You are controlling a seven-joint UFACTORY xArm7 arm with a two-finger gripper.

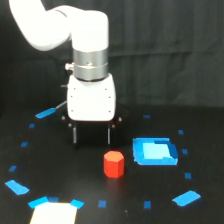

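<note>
A red block point(114, 164) stands on the black surface, in the lower middle of the camera view. My gripper point(93, 138), under the white hand, is open, its dark fingers spread wide apart. No object shows between them. The gripper appears up and to the left of the red block, apart from it in the picture; how high it hangs is hard to judge. To the block's right lies a small blue container point(138, 150) with a white and light blue inside.
Blue tape marks point(16, 187) are scattered over the dark surface. At the bottom left edge sits a pale, square-looking object point(53, 213), partly cut off. Free room lies left of the block and around the container.
</note>
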